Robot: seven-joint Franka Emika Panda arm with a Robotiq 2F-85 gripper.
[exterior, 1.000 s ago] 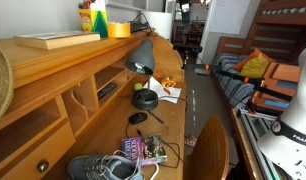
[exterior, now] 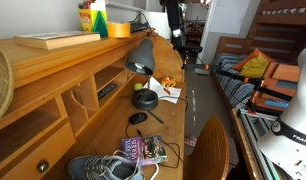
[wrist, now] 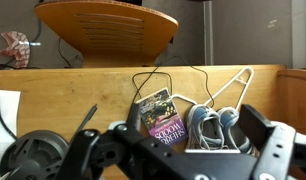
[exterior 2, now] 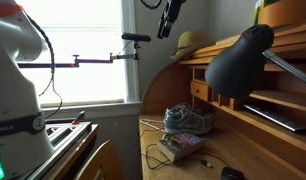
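My gripper hangs high above the desk with its fingers spread wide and nothing between them. Beneath it in the wrist view lies a dark patterned book [wrist: 161, 117] with pink lettering, and grey shoes [wrist: 221, 128] with white laces sit to its right. A black pot [wrist: 33, 155] shows at lower left. Exterior view 1 has the black pot [exterior: 145, 99], a dark mouse [exterior: 137, 118] and the book [exterior: 153, 150] along the desk, with the shoes [exterior: 105, 167] nearest the camera. The gripper's fingertips are hard to make out in both exterior views.
A grey lamp [exterior 2: 240, 68] reaches over the desk. Orange pieces [exterior: 169, 82] lie on white paper beyond the pot, with a green round item [exterior: 137, 87] nearby. A wooden chair [exterior: 212, 150] stands at the front edge. A thin cable runs near the book.
The arm has come lower into exterior view 1 at the top middle, where only a little of it showed before. Objects on the desk look unmoved.
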